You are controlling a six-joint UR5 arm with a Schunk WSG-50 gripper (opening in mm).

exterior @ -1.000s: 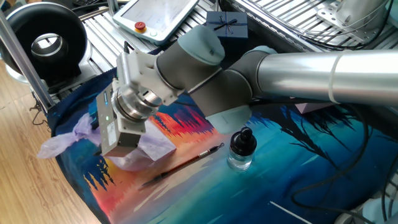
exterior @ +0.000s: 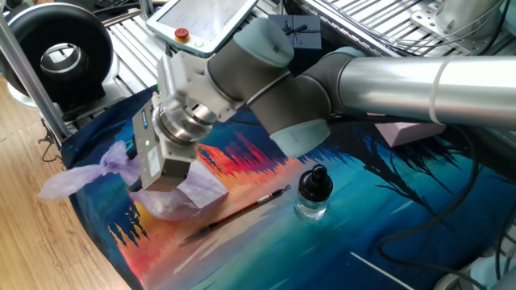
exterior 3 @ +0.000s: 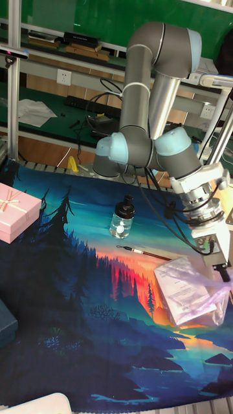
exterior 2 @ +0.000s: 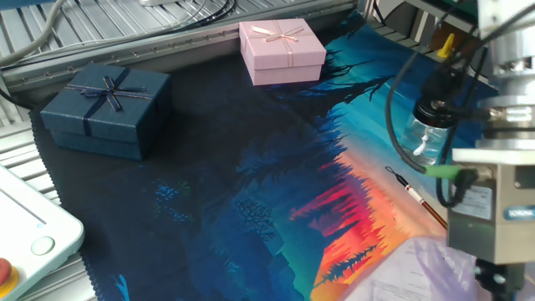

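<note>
A translucent purple plastic bag point(exterior: 173, 201) with a pale box point(exterior: 203, 187) in it lies on the printed cloth, its bunched top point(exterior: 89, 173) sticking out to the left. My gripper point(exterior: 131, 167) is at that bunched top, tilted over the bag. One dark finger point(exterior: 135, 186) shows at the lower end of the gripper body, so the fingers look open, with purple plastic passing between or beside them. In the third exterior view the gripper point(exterior 3: 222, 273) is at the bag's right end. The gripper body hides much of the contact.
A brush point(exterior: 238, 216) and a clear bottle with black cap point(exterior: 312, 196) lie and stand right of the bag. Dark blue point(exterior 2: 109, 109) and pink point(exterior 2: 284, 54) gift boxes sit farther off. The dark cloth between is clear.
The gripper shifted slightly right and a little up. The bag's loose top stretched left and rose slightly; the boxed part stayed put.
</note>
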